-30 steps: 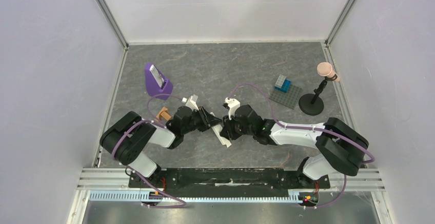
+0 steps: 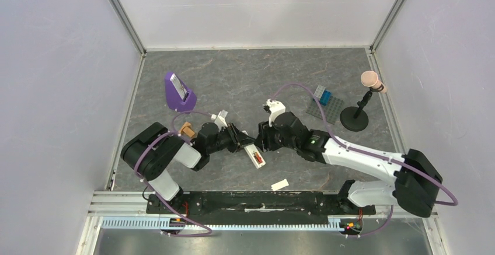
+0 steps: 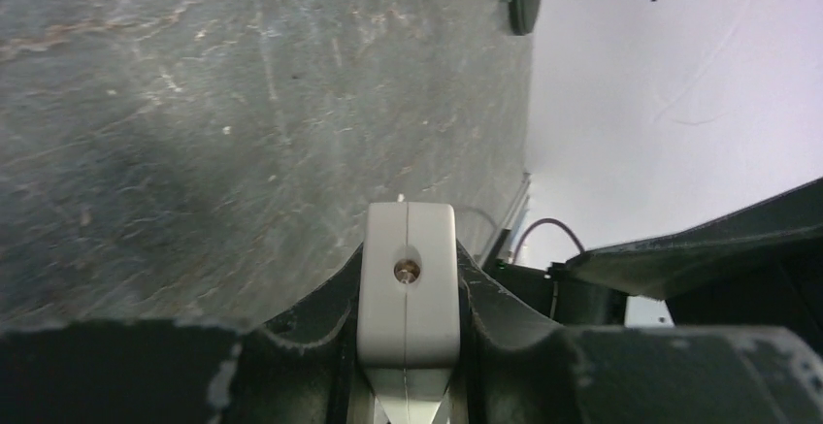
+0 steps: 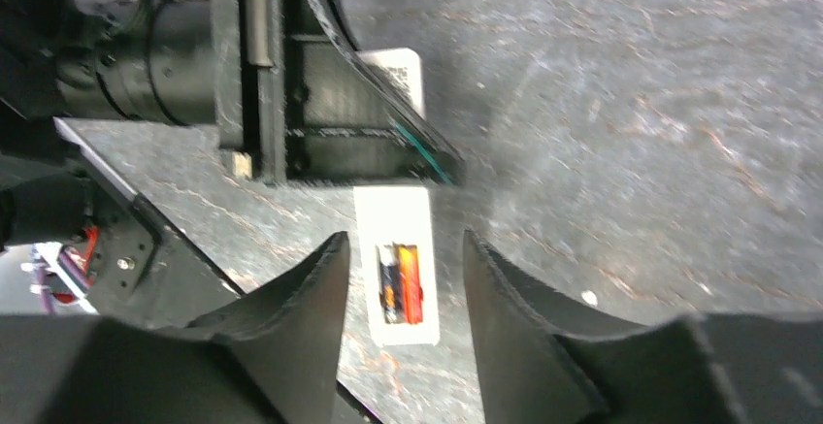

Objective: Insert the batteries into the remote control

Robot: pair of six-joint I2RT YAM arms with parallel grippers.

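Note:
The white remote lies at table centre, its battery bay showing a dark and an orange battery side by side in the right wrist view. My left gripper is shut on the remote's upper part, which fills the space between its fingers in the left wrist view. My right gripper hangs above the bay, part open, with nothing seen gripped; its fingers frame the remote from above. A small white piece, seemingly the battery cover, lies apart near the front edge.
A purple holder stands back left, an orange object beside the left arm. A grey plate with blue blocks and a black stand are at right. The back middle is clear.
My right gripper has drawn slightly right and away from the remote, the battery bay is now exposed, and the white piece has been put down near the front. The left gripper has barely moved.

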